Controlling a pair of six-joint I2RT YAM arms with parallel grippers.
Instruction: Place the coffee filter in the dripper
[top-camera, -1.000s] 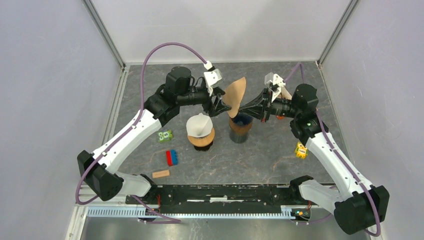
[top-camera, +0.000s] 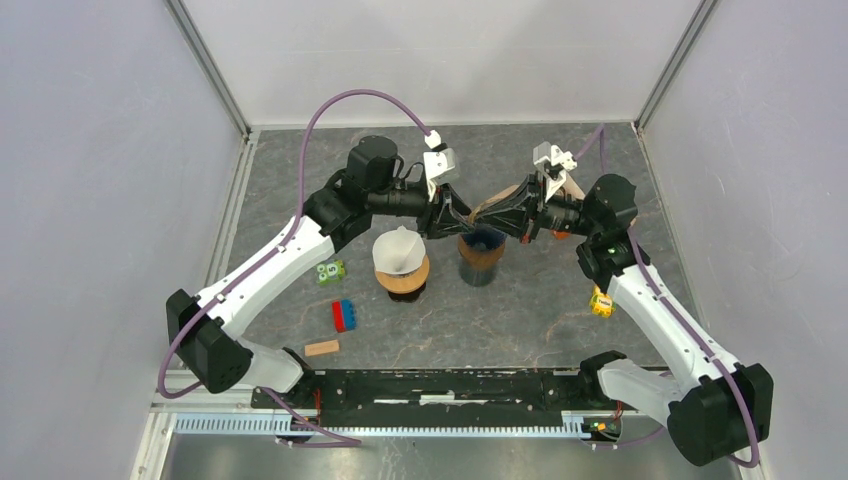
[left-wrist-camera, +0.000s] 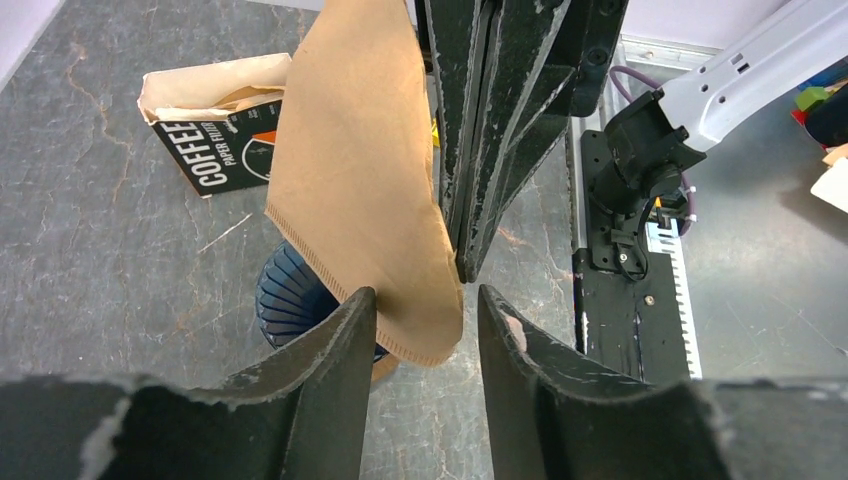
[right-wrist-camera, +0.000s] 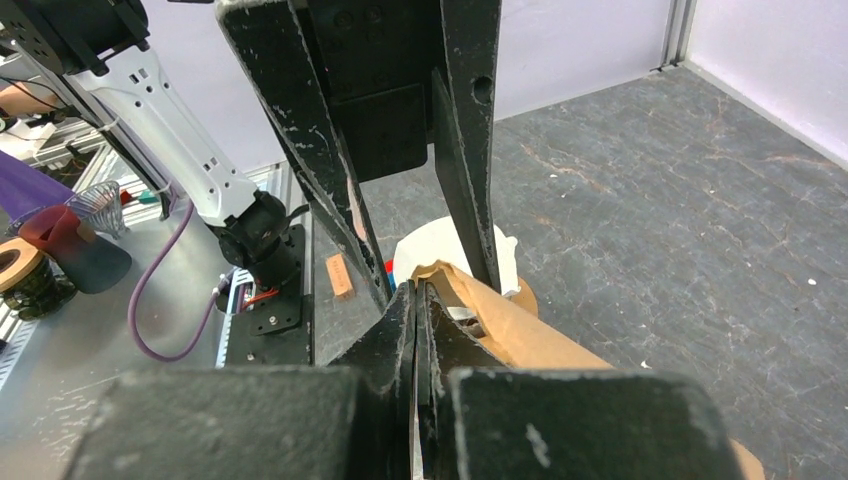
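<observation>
A tan paper coffee filter (left-wrist-camera: 350, 160) stands between my two grippers, its crimped lower edge slanting down. My right gripper is shut on the filter's edge, at the tips of its fingers. My left gripper is part open, with the lower corner of the filter between its fingers and a gap still showing beside the paper. Under the filter is the dark blue ribbed dripper (left-wrist-camera: 285, 300), set in a glass with a wooden collar; the top view shows the dripper (top-camera: 484, 238) just below both grippers.
A white cone (top-camera: 399, 250) in a wooden collar stands left of the dripper. The coffee filter box (left-wrist-camera: 215, 145) lies behind the right arm. Toy blocks (top-camera: 344, 315) and a wooden piece (top-camera: 322, 348) lie at left, a yellow block (top-camera: 601, 302) at right. Front centre is bare.
The filter has turned and tilted from its broad upright face towards my right gripper. My left gripper has moved right, closer to the right one, which has stayed nearly in place.
</observation>
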